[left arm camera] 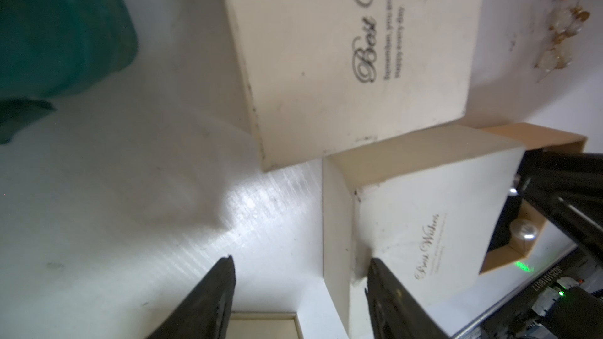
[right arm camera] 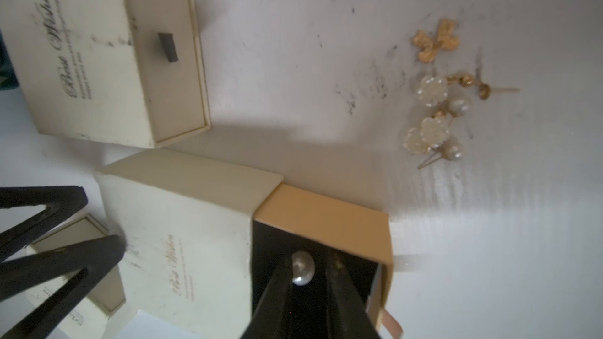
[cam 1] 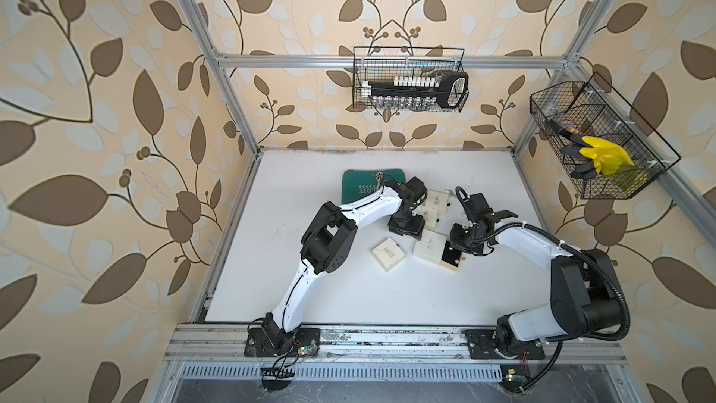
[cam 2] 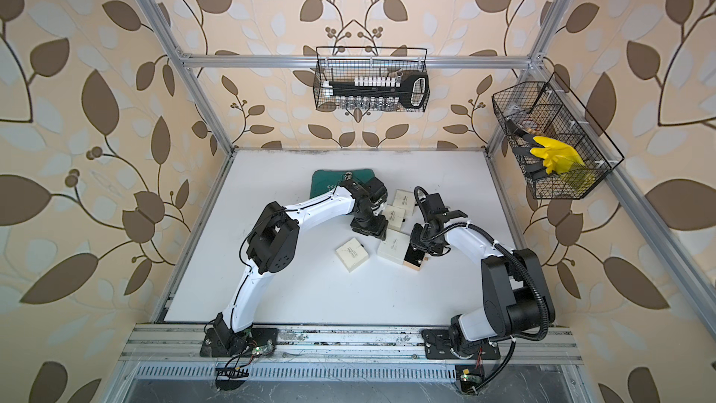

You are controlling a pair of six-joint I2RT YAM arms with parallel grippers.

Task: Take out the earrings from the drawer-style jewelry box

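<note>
The white "Best Wishes" box point(right arm camera: 176, 244) has its drawer point(right arm camera: 320, 207) pulled out to the right, with a pearl earring point(right arm camera: 302, 267) on the dark lining and a gold piece beside it. My right gripper is over the drawer, fingers apart around the pearl's position; whether they touch it is unclear. My left gripper is open at the box's closed end, one finger near its corner. Several gold and pearl earrings point(right arm camera: 433, 131) lie loose on the table behind the drawer.
Another closed box point(right arm camera: 88, 50) sits behind this one, and a smaller box point(cam 1: 387, 254) lies front left. A green case point(cam 1: 358, 183) is at the back. Wire baskets point(cam 1: 410, 78) hang on the frame. The table's left side is otherwise clear.
</note>
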